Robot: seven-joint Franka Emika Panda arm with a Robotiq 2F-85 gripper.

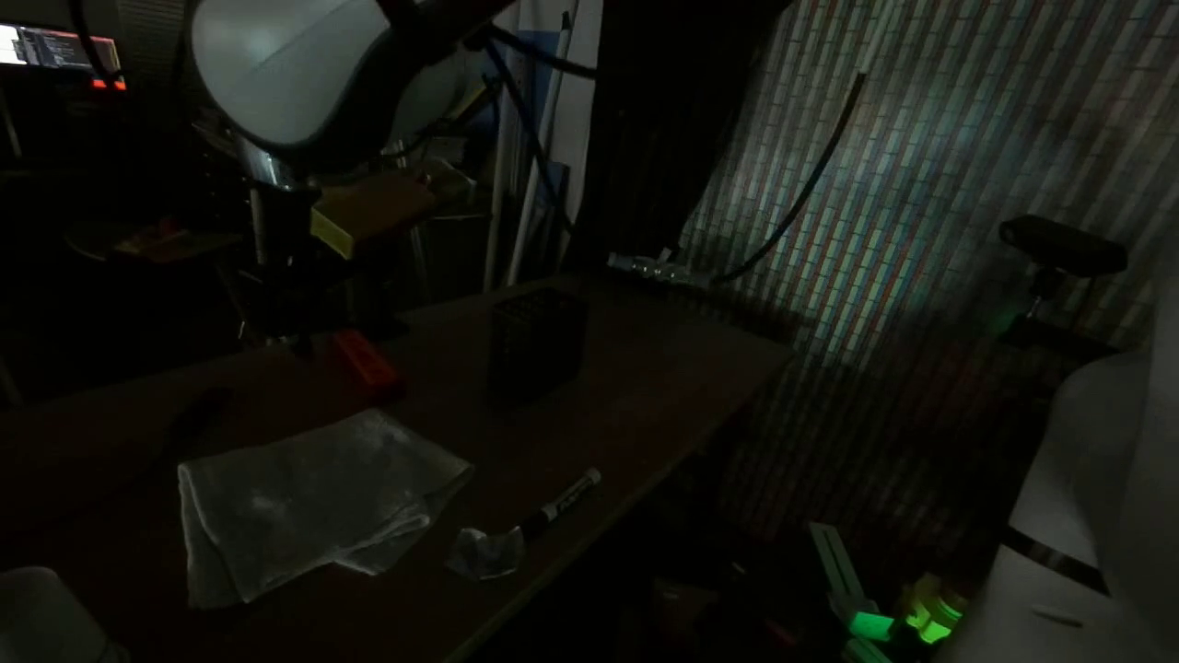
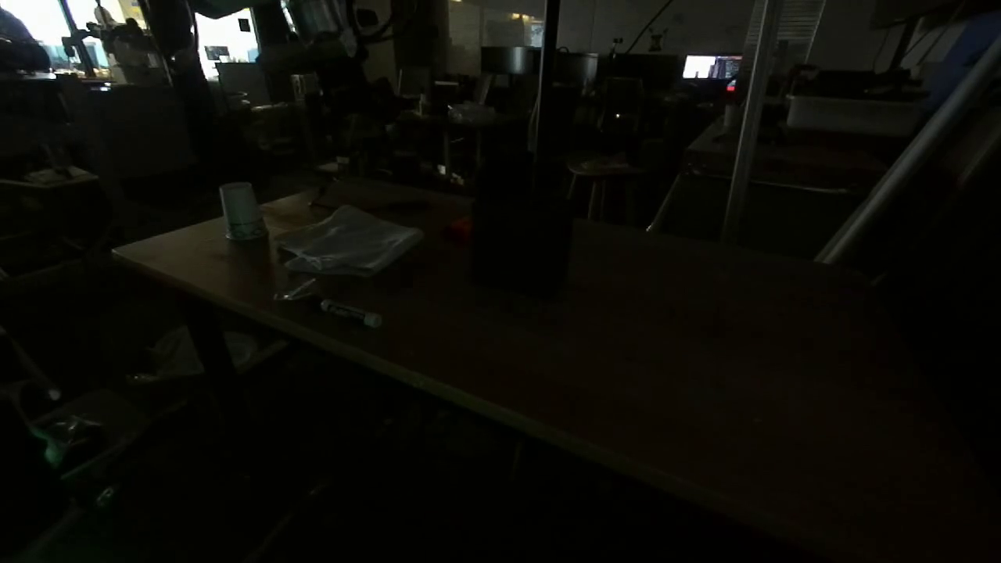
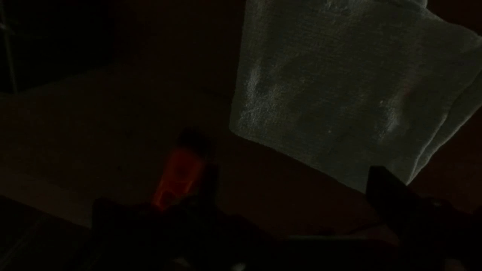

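In the very dark wrist view my gripper stands open, its dark fingers wide apart and nothing held between them. A red block-like object (image 3: 180,174) with a dark end is toward the left finger, below the fingers' level as far as I can tell. The same red object (image 1: 367,365) lies at the table's far edge in exterior view 1, beside the dark gripper, whose fingertips are hard to make out there. A folded grey cloth (image 3: 334,99) lies flat ahead of the gripper. Exterior view 2 shows only a sliver of the red object (image 2: 457,231), behind a black box.
The black box (image 1: 538,343) stands upright near the red object. A marker (image 1: 560,503) and a crumpled clear wrapper (image 1: 486,552) lie near the front edge. A pale cup (image 2: 242,212) stands near the table corner.
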